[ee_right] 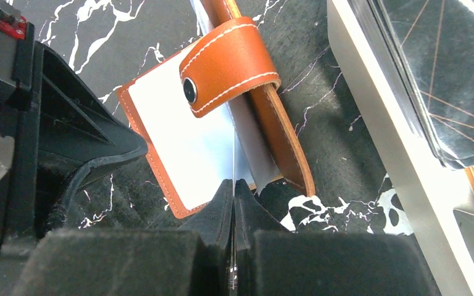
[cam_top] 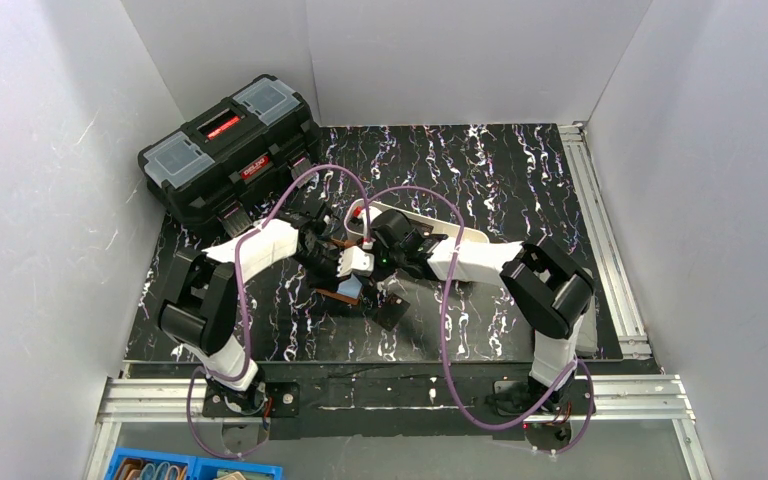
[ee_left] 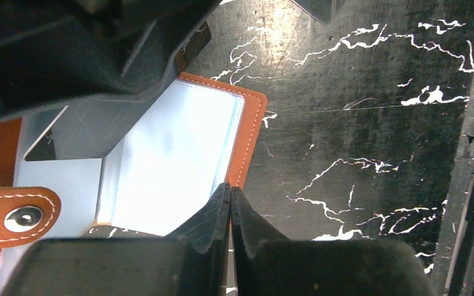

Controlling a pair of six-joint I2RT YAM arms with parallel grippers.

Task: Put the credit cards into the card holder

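The brown leather card holder (ee_left: 252, 139) lies open on the marble board, showing pale plastic sleeves (ee_right: 179, 142) and a snapped-style strap (ee_right: 228, 68). My left gripper is shut at the holder's right edge in the left wrist view, nothing visible between its fingers. My right gripper is shut over the sleeves near the upright flap in the right wrist view; a thin pale line runs at its tips, too fine to tell what it is. A dark card (cam_top: 391, 312) lies on the board in front of the holder.
A white tray (ee_right: 382, 154) with stacked dark items sits right of the holder. A black toolbox (cam_top: 222, 160) stands at the back left. The two arms crowd together at the middle, hiding much of the holder from above. The back right of the board is clear.
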